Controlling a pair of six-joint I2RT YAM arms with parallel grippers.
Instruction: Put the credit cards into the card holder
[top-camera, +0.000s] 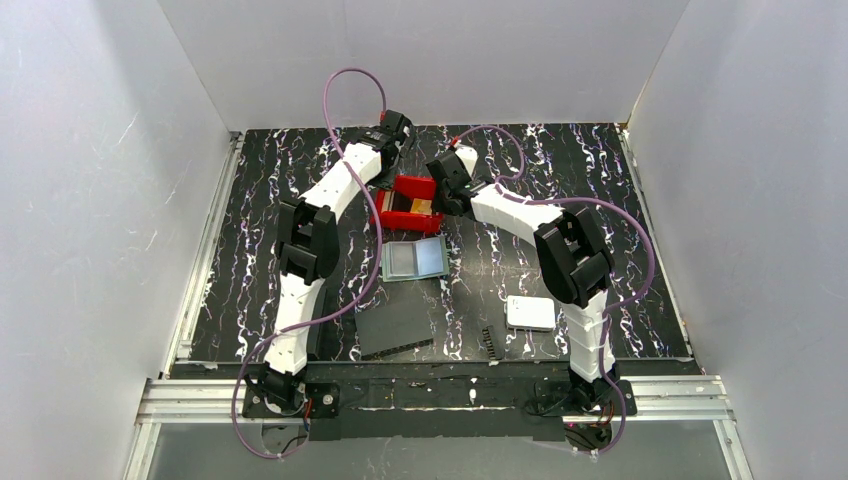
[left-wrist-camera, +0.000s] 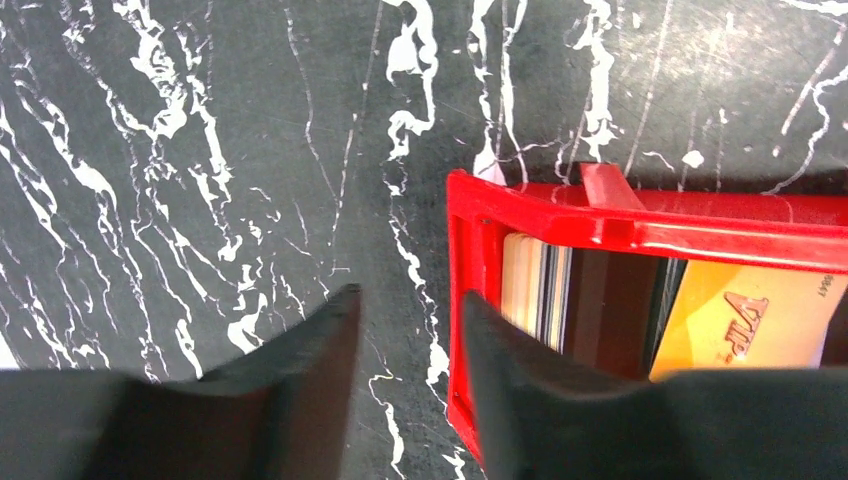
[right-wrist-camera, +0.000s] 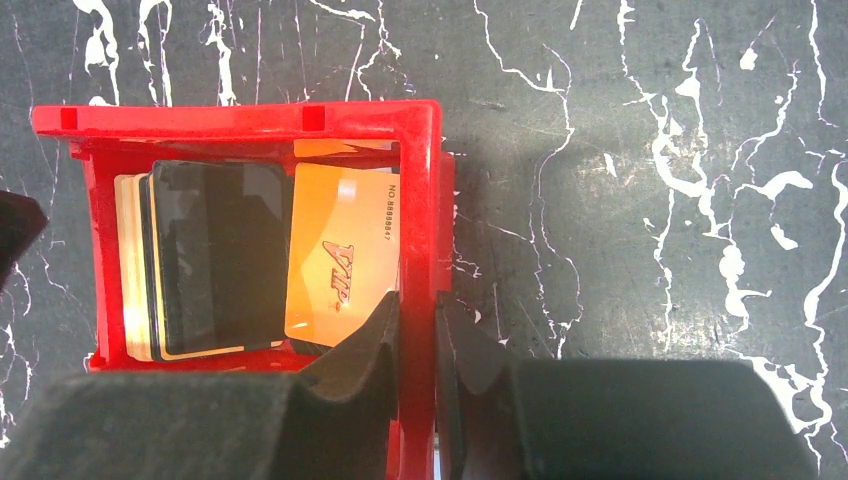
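Observation:
The red box (top-camera: 405, 222) has cards in it. A stack of cards (right-wrist-camera: 140, 270) stands on edge against its left wall, with a dark card (right-wrist-camera: 222, 250) beside it. An orange VIP card (right-wrist-camera: 340, 250) leans toward the right side. My right gripper is shut on the box's right wall. My left gripper is open at the box's left edge, with only tabletop between its fingers. One blurred left finger (left-wrist-camera: 490, 345) overlaps the left wall in view; whether they touch, I cannot tell. An open clear-sleeved holder (top-camera: 415, 258) lies in front of the box.
A dark flat panel (top-camera: 393, 328) lies at the front, and a small black strip (top-camera: 490, 342) to its right. Near the right arm rests a white block (top-camera: 530, 313). The tabletop's right side (top-camera: 630, 240) is mostly clear; walls surround the table.

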